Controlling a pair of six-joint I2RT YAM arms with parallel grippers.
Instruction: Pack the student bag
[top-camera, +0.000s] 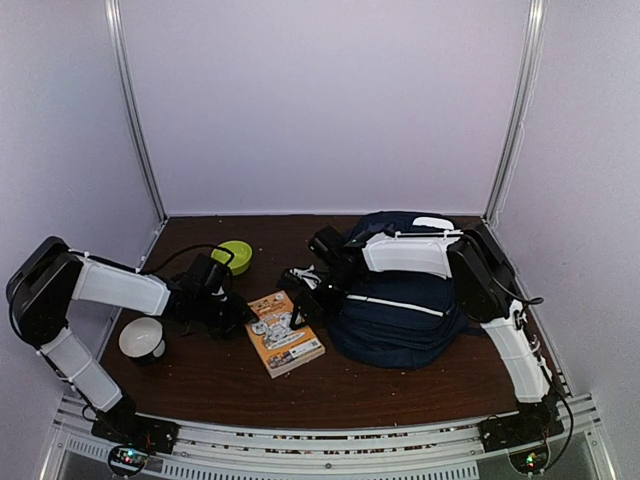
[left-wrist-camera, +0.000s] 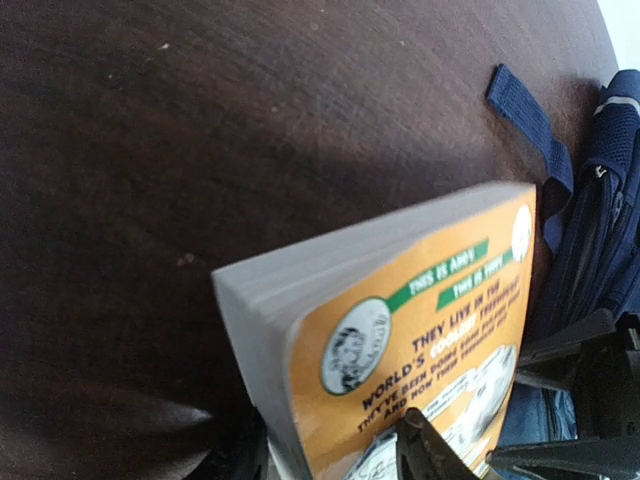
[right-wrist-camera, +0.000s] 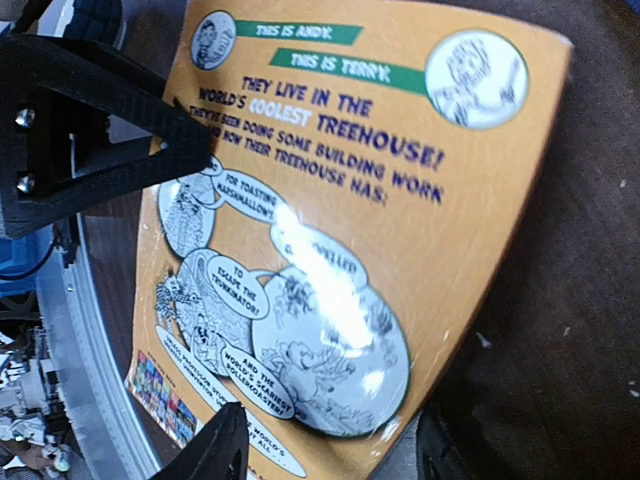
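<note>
The orange book (top-camera: 286, 336) lies on the table with its printed cover up, left of the dark blue backpack (top-camera: 395, 330). My left gripper (top-camera: 248, 318) is at the book's left side; in the left wrist view its fingers (left-wrist-camera: 415, 445) stand apart with a book corner between them, and whether both touch it is unclear. Over the book's right side is my right gripper (top-camera: 300, 312). Its fingers (right-wrist-camera: 222, 440) are spread in the right wrist view, with part of the book's edge showing in the gap. The right forearm covers part of the backpack.
A green bowl (top-camera: 235, 256) stands behind the left gripper, and a white cup (top-camera: 142, 339) sits at the table's left. One blue strap (left-wrist-camera: 525, 115) lies loose near the backpack. Bare table (top-camera: 300, 400) extends in front of the book.
</note>
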